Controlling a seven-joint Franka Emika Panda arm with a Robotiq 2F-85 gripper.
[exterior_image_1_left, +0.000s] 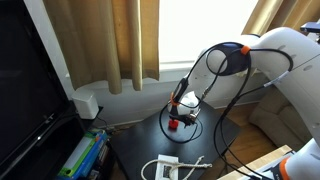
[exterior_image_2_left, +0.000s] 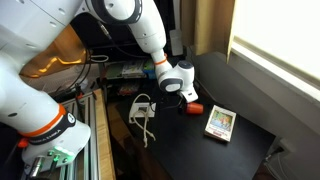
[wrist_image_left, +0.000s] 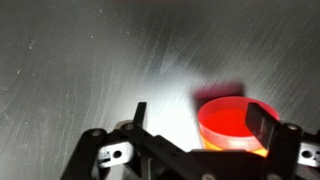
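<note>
On the dark tabletop is a red cup-like object (wrist_image_left: 222, 121), with a round rim and an orange-yellow patch at its lower edge in the wrist view. It appears as a small red shape (exterior_image_1_left: 173, 124) in exterior view 1 and beside the gripper (exterior_image_2_left: 187, 97) in exterior view 2. My gripper is open, its fingers wide apart. The right finger (wrist_image_left: 262, 124) overlaps the red object's right part in the wrist view, while bare table shows near the left finger (wrist_image_left: 139, 115). Whether they touch cannot be told.
A pale box with a picture face (exterior_image_2_left: 219, 123) lies near the red object. A white power strip with a cable (exterior_image_2_left: 143, 109) is on the table's other side. Colourful books (exterior_image_1_left: 78, 153) stand at the left. Much of the dark table (exterior_image_2_left: 215, 155) is clear.
</note>
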